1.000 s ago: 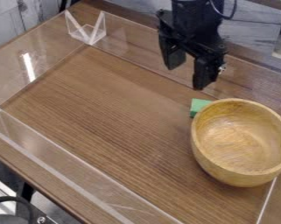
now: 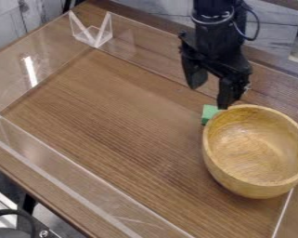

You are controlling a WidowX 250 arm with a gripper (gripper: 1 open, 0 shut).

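My black gripper [image 2: 214,88] hangs over the upper right of the wooden table, open, with its fingers angled down. Just below it a small green block [image 2: 211,113] lies on the table, partly hidden behind the rim of a large yellow bowl [image 2: 254,154] that fills the lower right. The gripper is above and apart from the block, as far as this view shows.
A clear plastic holder [image 2: 92,30] stands at the back left. The left and middle of the wooden table [image 2: 108,130] are bare. A raised edge runs along the back behind the arm.
The gripper has shifted and turned slightly, its fingers now reaching a little lower toward the block. The bowl and block look unchanged.
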